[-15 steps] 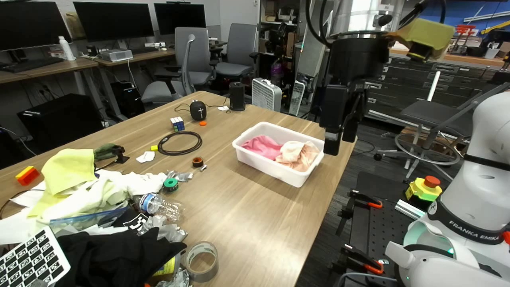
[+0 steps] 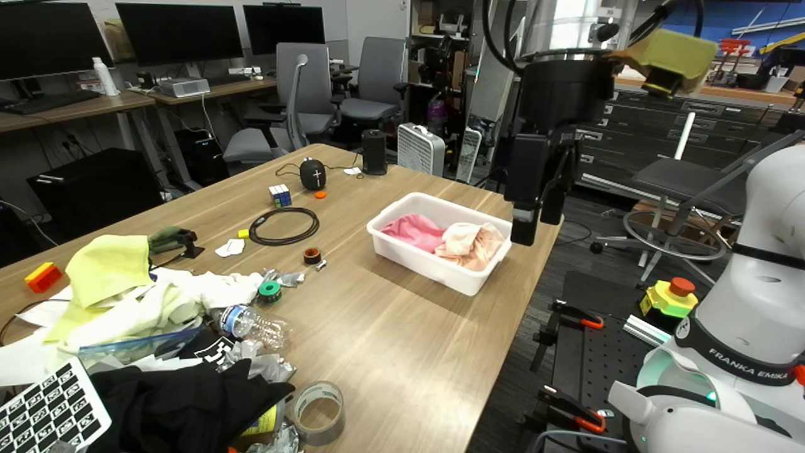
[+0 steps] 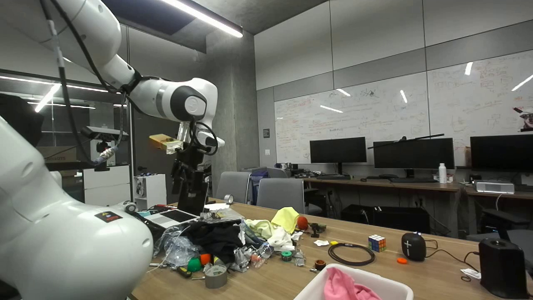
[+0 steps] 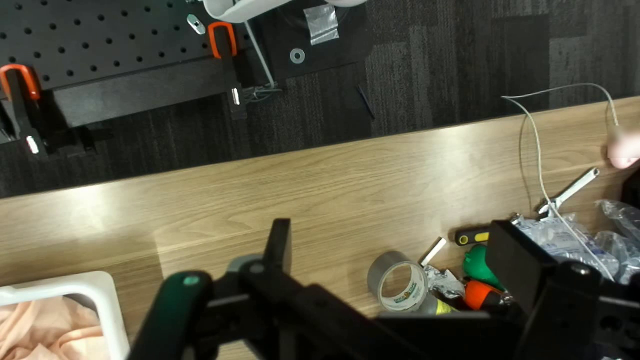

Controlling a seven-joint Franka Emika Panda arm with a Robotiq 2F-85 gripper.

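Note:
High above the table hangs my gripper [image 2: 540,218], pointing down, near the right edge of a white bin in exterior view 1. In the wrist view its two black fingers [image 4: 278,246] stand wide apart, with only tabletop and clutter seen far below between them. The white bin [image 2: 422,265] sits on the table and holds a pink cloth [image 2: 414,231] and a peach cloth [image 2: 473,245]. The bin's corner [image 4: 108,300] shows at lower left in the wrist view.
Clutter crowds one end of the table: yellow cloth [image 2: 107,265], black cloth [image 2: 188,404], a plastic bottle [image 2: 253,324] and a grey tape roll [image 2: 332,434]. A coiled black cable [image 2: 283,240] and a puzzle cube [image 2: 280,196] lie beyond the bin. Bare wood lies between bin and tape.

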